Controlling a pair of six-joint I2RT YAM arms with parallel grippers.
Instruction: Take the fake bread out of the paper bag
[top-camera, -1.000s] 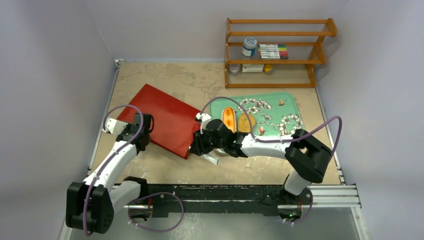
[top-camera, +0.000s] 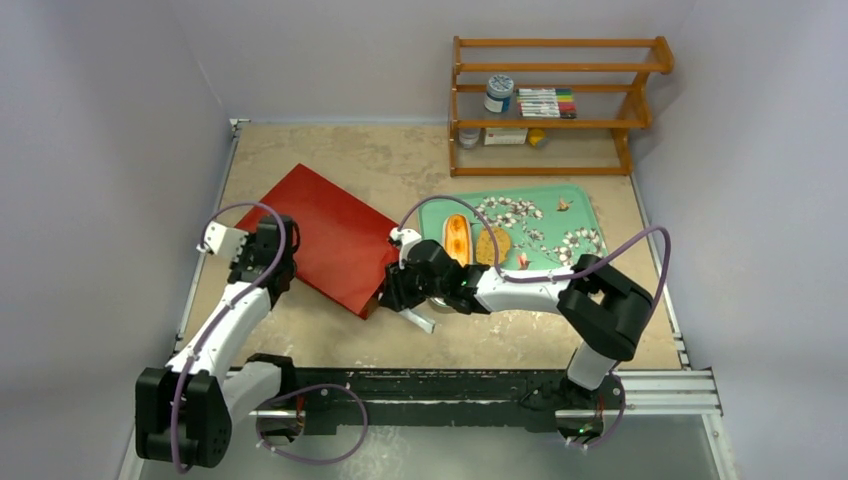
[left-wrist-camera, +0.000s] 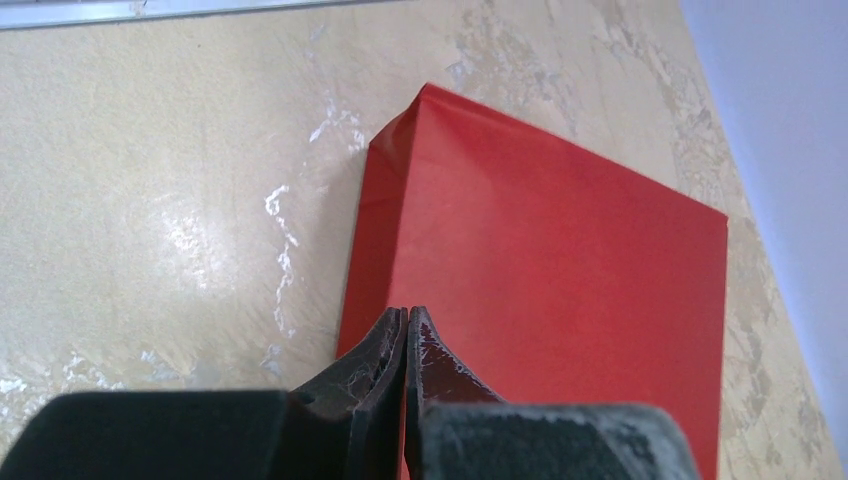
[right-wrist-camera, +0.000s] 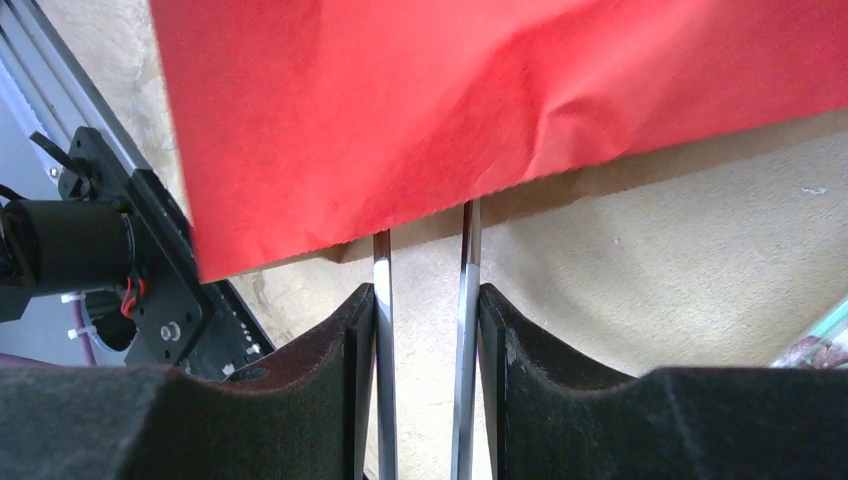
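The red paper bag lies at an angle on the left half of the table. My left gripper is shut over the bag's left part, nothing seen between its fingers. My right gripper is at the bag's right end, its two fingers parted, their tips hidden under the red edge at the opening; whether anything is between the tips cannot be seen. The bag's inside is hidden.
A green tray at the right holds bread-like items. A wooden shelf with jars and markers stands at the back. Bare table is clear behind the bag.
The bag has shifted slightly, its near right corner a little to the left. The left gripper has moved slightly left and up in the top view; the right arm has moved slightly.
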